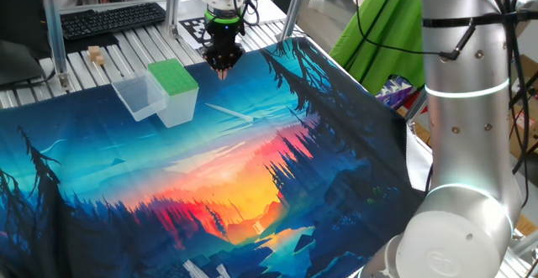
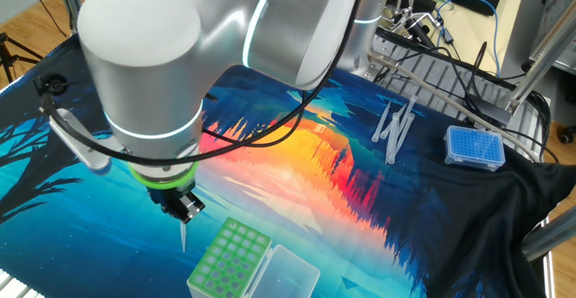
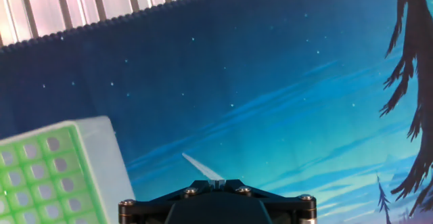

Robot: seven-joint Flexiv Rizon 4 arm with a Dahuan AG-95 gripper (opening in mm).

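My gripper (image 1: 223, 76) hangs over the far part of the landscape cloth, right of the green-topped box (image 1: 173, 78) in exterior view 1. Its dark fingers come together at the tips, and nothing clear shows between them. In the wrist view the gripper sits at the bottom edge. Beyond its tips runs a pale, slender streak (image 3: 198, 164); I cannot tell whether it is an object or part of the print. The box's green grid of holes (image 3: 42, 176) fills the lower left there. Its clear lid (image 2: 287, 274) stands open beside it in exterior view 2.
Several slender pale pieces (image 2: 393, 136) lie on the cloth near the robot's base. A blue-topped rack (image 2: 474, 147) stands to their right. A keyboard (image 1: 113, 20) and small wooden blocks (image 1: 96, 55) sit behind the cloth. The cloth's middle (image 1: 227, 177) is clear.
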